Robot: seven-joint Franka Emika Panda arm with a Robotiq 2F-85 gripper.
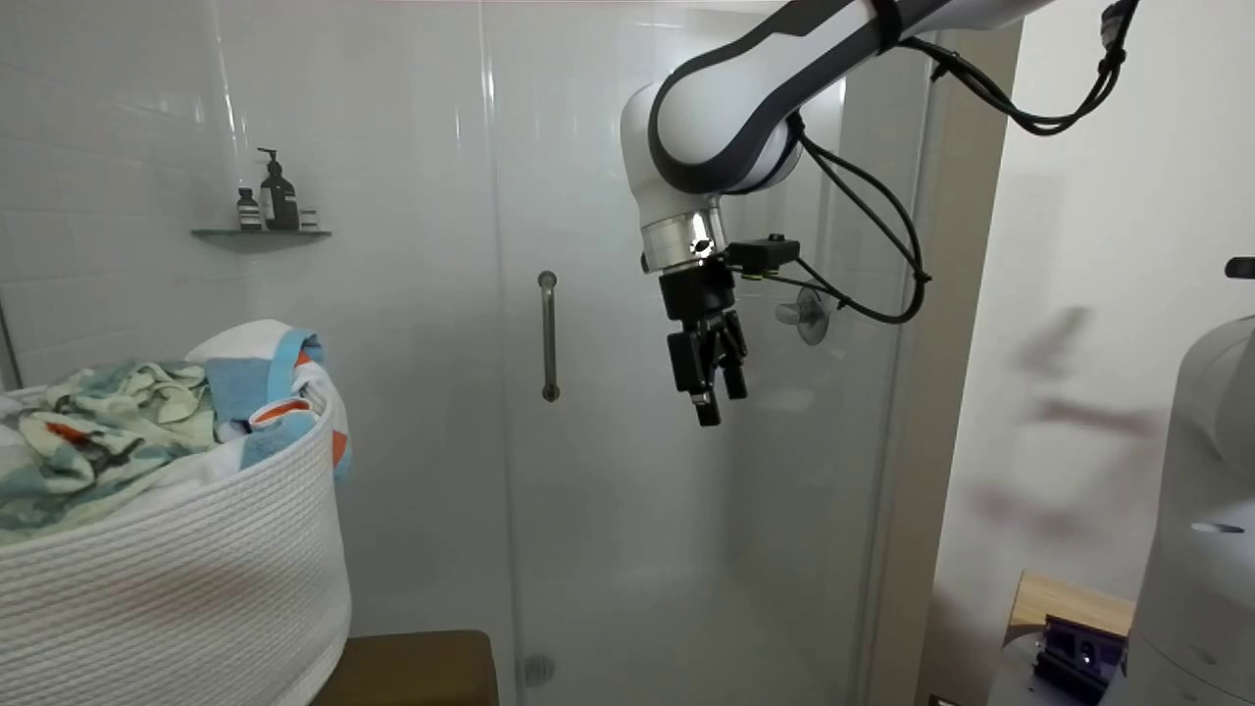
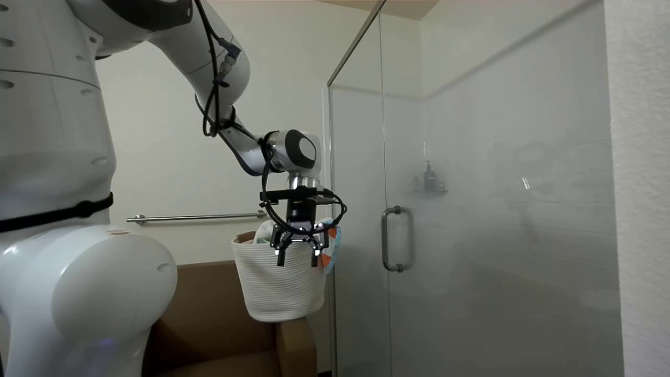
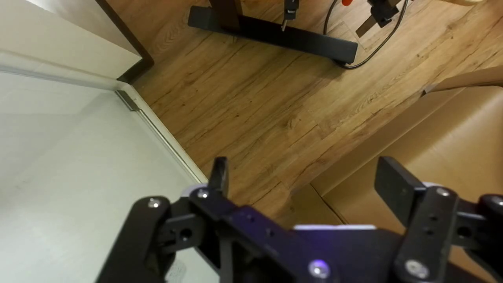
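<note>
My gripper (image 2: 298, 261) hangs pointing down with its fingers spread wide, and nothing is between them. In the wrist view the gap between the two fingertips of the gripper shows only floor and part of the brown seat far below. A white woven basket (image 1: 176, 577) holds cloths, among them a green patterned cloth (image 1: 118, 429) and a blue, white and orange towel (image 1: 276, 394) draped over its rim. From the second exterior view, the gripper appears in front of the basket (image 2: 279, 289); how far apart they are is unclear.
A glass shower door (image 2: 502, 301) with a metal handle (image 2: 384, 239) stands beside the arm. The basket rests on a brown sofa (image 2: 213, 301). A towel bar (image 2: 194, 218) is on the wall. Bare wooden floor (image 3: 264, 103) lies below, with a black stand foot (image 3: 292, 40).
</note>
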